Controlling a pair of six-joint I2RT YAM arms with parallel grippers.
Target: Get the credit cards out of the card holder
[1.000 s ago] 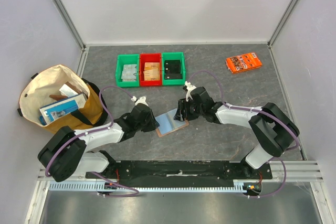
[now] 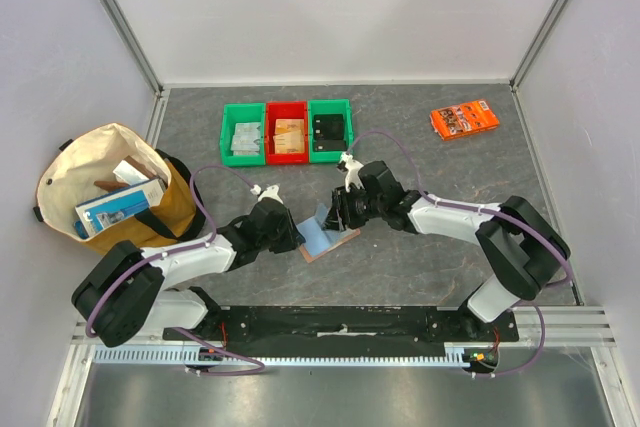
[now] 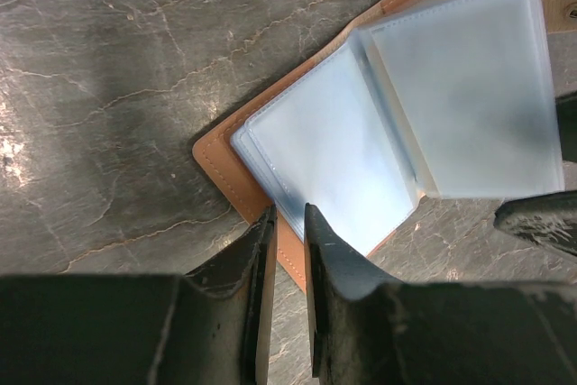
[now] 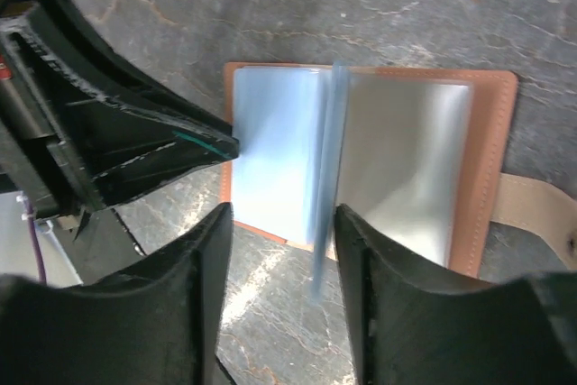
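The card holder (image 2: pixel 315 253) lies spread on the table between both arms, brown cover below and pale blue sleeves (image 3: pixel 329 137) above. One sleeve leaf (image 4: pixel 330 178) stands on edge between the parted fingers of my right gripper, nearer the right finger; this gripper is open. Over the holder's brown edge are the tips of my left gripper, with a narrow gap between them and no card there. In the right wrist view a grey clear pocket (image 4: pixel 410 160) faces up. No cards sit inside the sleeves.
Behind are a green bin (image 2: pixel 228 137), a red bin (image 2: pixel 269 137) and another green bin (image 2: pixel 348 119), holding small items. A yellow bag (image 2: pixel 180 209) stands at left, an orange packet (image 2: pixel 464 119) at far right. Bare table lies right of the holder.
My right gripper has shifted left and slightly toward the front, over the holder. A sleeve leaf that lay flat a second ago has lifted. The left arm has barely moved.
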